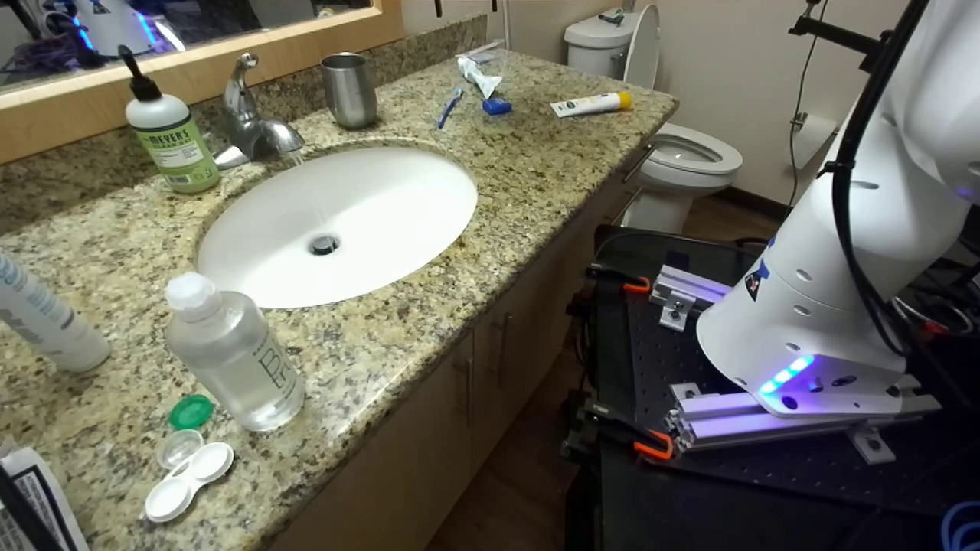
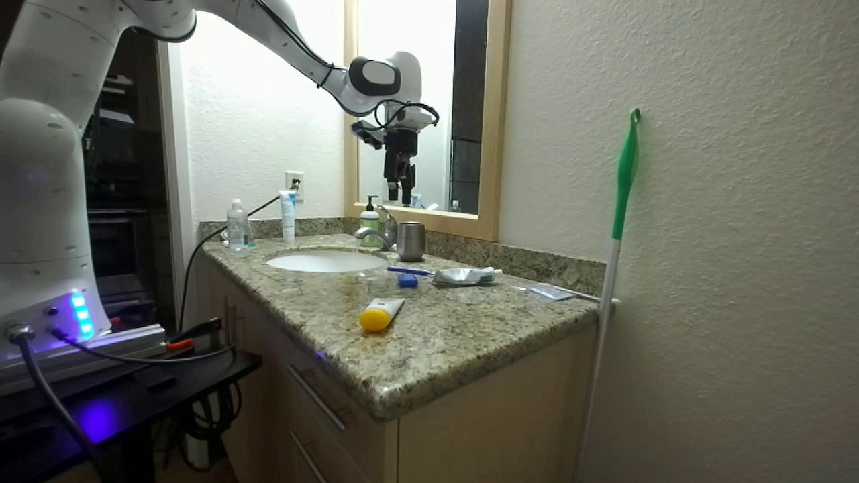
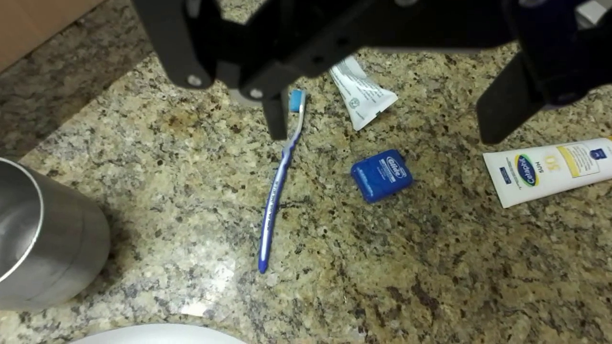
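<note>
My gripper stands open above the counter, with bare air between its fingers. Below it in the wrist view lie a blue toothbrush (image 3: pixel 276 189), a blue floss box (image 3: pixel 382 175) and a crumpled white toothpaste tube (image 3: pixel 361 94), partly covered by the gripper's body. To the right is a white sunscreen tube (image 3: pixel 548 167) with a yellow cap (image 2: pixel 374 319). A steel cup (image 3: pixel 63 241) stands upright at the left, behind the sink in exterior view 1. Exterior view 2 shows the gripper (image 2: pixel 400 197) well above the countertop, in front of the mirror.
Water runs from the faucet (image 1: pixel 262 133) into the white sink (image 1: pixel 386 211). A soap pump (image 1: pixel 173 138) stands beside it. Near the front are a clear bottle (image 1: pixel 240 353) and a contact lens case (image 1: pixel 188 482). The counter's near right corner (image 2: pixel 386 390) is clear.
</note>
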